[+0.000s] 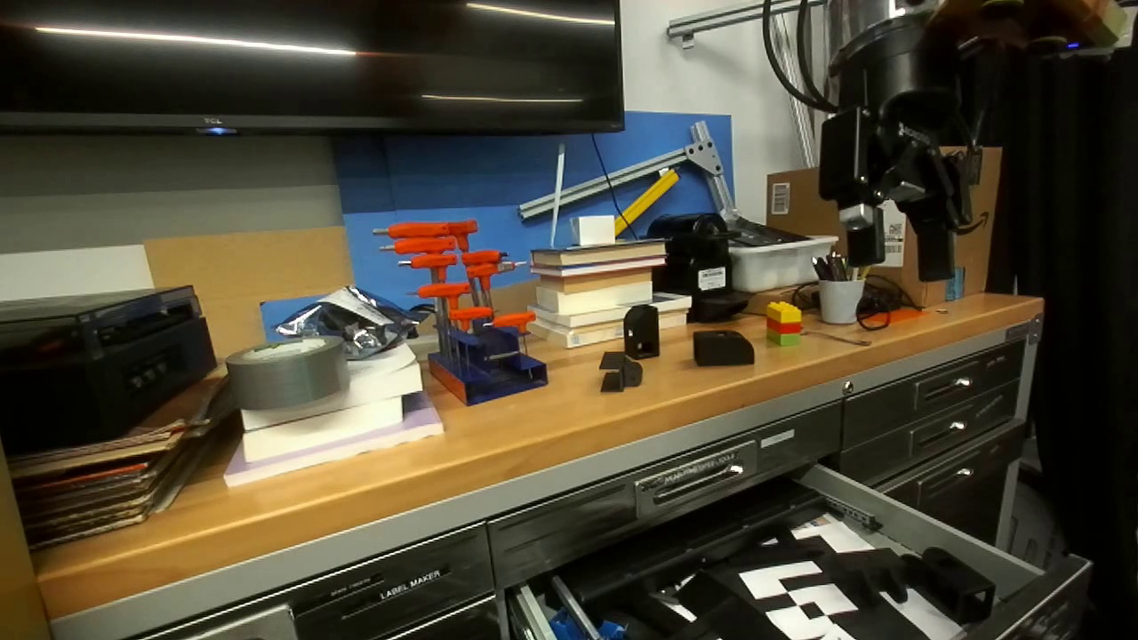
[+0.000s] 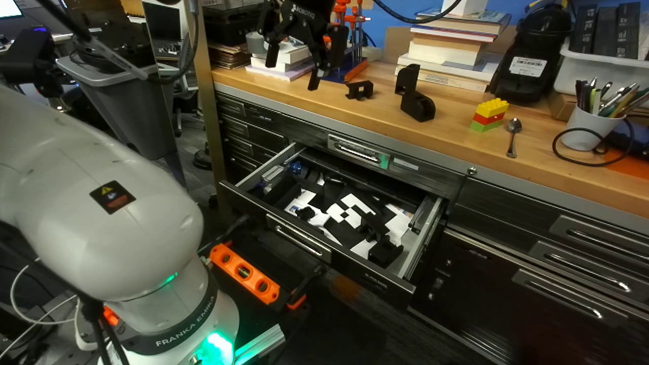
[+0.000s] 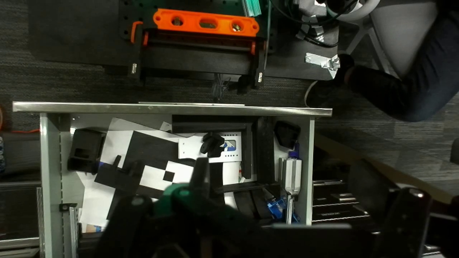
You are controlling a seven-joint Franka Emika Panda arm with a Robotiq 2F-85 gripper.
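My gripper (image 1: 901,254) hangs high at the right in exterior view 1, fingers pointing down. Its two fingers (image 1: 935,251) stand apart, so it is open, and nothing shows between them. In exterior view 2 the gripper (image 2: 293,72) appears in front of the bench's left part. Below it, a drawer (image 2: 359,260) is pulled out. Inside lie black-and-white checkered sheets (image 3: 155,176), a black block-like part (image 3: 86,150) and a small black knobbed piece (image 3: 212,144). In the wrist view dark, blurred gripper parts cover the drawer's lower middle.
On the wooden bench (image 1: 533,448) stand black parts (image 1: 723,348), a toy-brick stack (image 1: 784,324), a spoon (image 2: 512,135), a pen cup (image 1: 840,300), books (image 1: 597,288) and an orange-handled tool rack (image 1: 485,363). Air around the gripper looks free. A person's leg (image 3: 396,90) is at the wrist view's right.
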